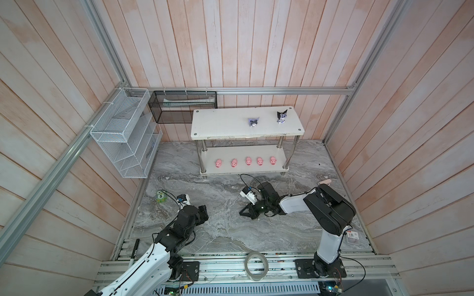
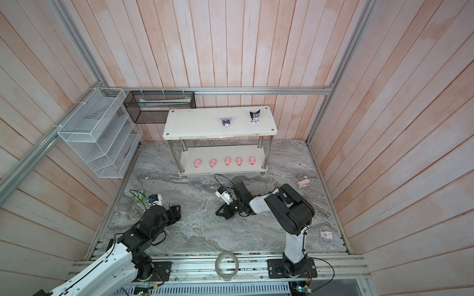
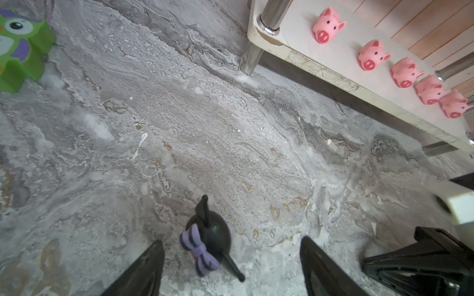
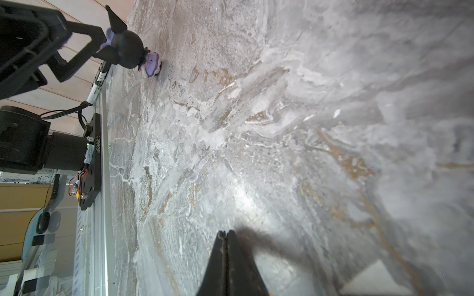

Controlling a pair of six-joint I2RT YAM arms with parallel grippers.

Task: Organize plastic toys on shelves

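Observation:
In the left wrist view a black-eared toy with a purple bow (image 3: 211, 236) sits on the marbled table, between the spread fingers of my left gripper. That gripper is open; whether either finger touches the toy cannot be told. The same toy (image 4: 129, 49) appears beside the left fingers in the right wrist view. My right gripper is shut over bare table, nothing showing between its fingertips. Several pink pigs (image 1: 248, 160) line the lower shelf (image 1: 227, 152). Two dark-eared toys, one (image 1: 253, 121) near the middle and another (image 1: 282, 116) at right, stand on the upper shelf (image 1: 217, 123).
A green toy (image 1: 161, 196) lies at the table's left. White wire baskets (image 1: 123, 138) hang on the left wall, a black mesh basket (image 1: 172, 116) at the back. A roll of tape (image 1: 256, 266) rests at the front edge. Table between the grippers is clear.

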